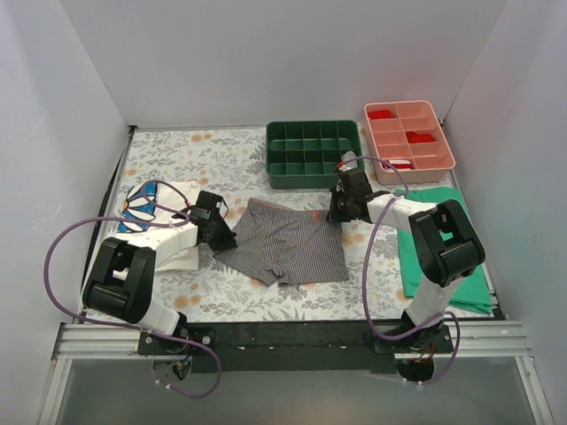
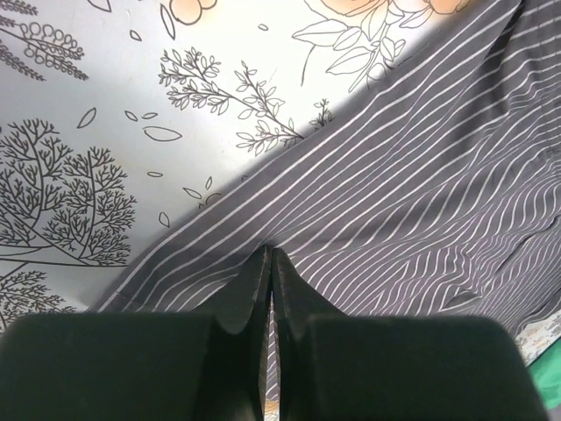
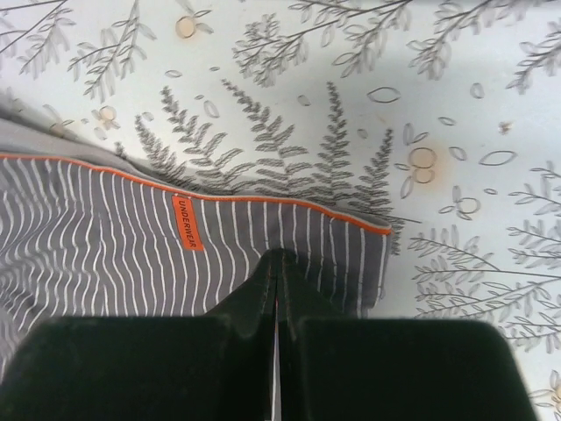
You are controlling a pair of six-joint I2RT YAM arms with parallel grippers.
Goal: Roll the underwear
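Note:
The grey, white-striped underwear [image 1: 306, 252] lies spread on the floral mat, wrinkled through its middle. In the right wrist view its orange-edged waistband with an orange tag [image 3: 187, 221] crosses ahead of my right gripper. That gripper is shut on the cloth just inside the waistband, near a corner. At the opposite end, my left gripper has its fingertips together on the striped cloth [image 2: 368, 202], which puckers at the tips. How much fabric sits between either pair of fingers is hidden.
A green divided box [image 1: 312, 126] with a whitish-grey rolled item in it stands behind the underwear. To its right is a pink divided box [image 1: 413, 111] with red items. Green cloth [image 1: 474, 274] lies at right, and white and blue cloth [image 1: 182, 260] at left.

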